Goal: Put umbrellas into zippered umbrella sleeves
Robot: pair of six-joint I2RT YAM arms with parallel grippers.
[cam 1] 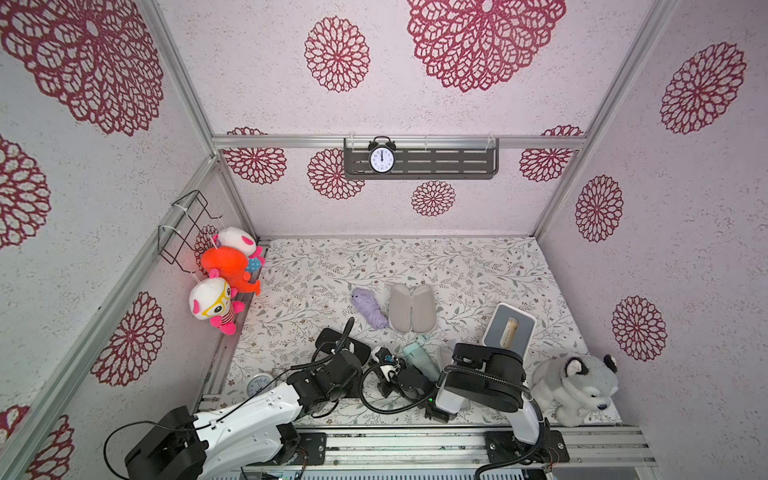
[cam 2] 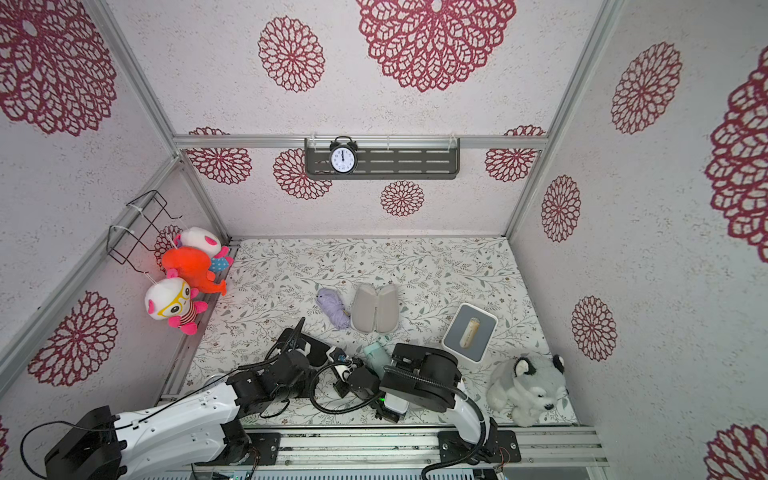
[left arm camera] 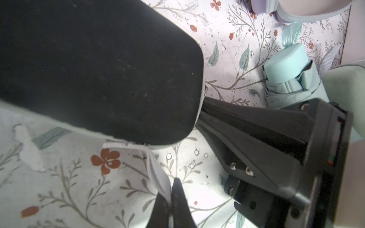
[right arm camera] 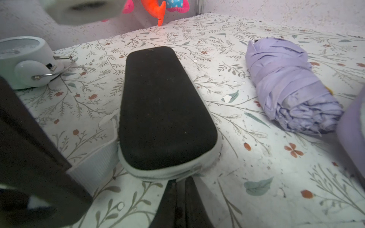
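A black zippered sleeve (right arm camera: 163, 114) with a pale edge lies closed on the table, its near end between my grippers. My left gripper is shut on the white strap (left arm camera: 157, 174) running from the sleeve's side. At the sleeve's near corner, the fingertips of my right gripper stand close together against the zipper edge; whether they pinch anything cannot be made out. A wrapped lavender umbrella (right arm camera: 289, 87) lies beside an open beige sleeve (cam 1: 412, 310). A mint umbrella (left arm camera: 287, 64) lies under the right gripper's side, partly covered by it.
A white clock (right arm camera: 28, 62) stands left of the sleeve. At right are a grey tray (cam 1: 509, 328) and a husky plush (cam 1: 580, 388); plush toys (cam 1: 224, 276) sit along the left wall. The table's back is clear.
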